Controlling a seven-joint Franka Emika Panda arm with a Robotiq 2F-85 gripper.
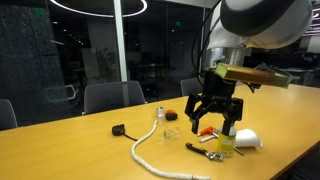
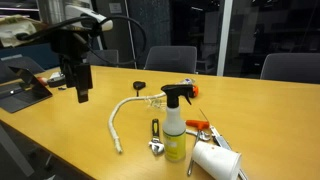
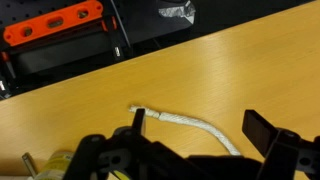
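My gripper hangs above the table with its fingers apart and nothing between them. In the wrist view, the two black fingers of the gripper stand on either side of a white rope, which lies lower, on the tabletop. Seen from the second exterior camera, the rope curves across the table, and the gripper is to its left, well clear of it. A spray bottle with yellow liquid and a black trigger stands upright to the right of the rope.
Beside the bottle are a white cup on its side, an adjustable wrench and an orange-handled tool. A black object lies farther left in the first exterior view. The table's left part is otherwise bare.
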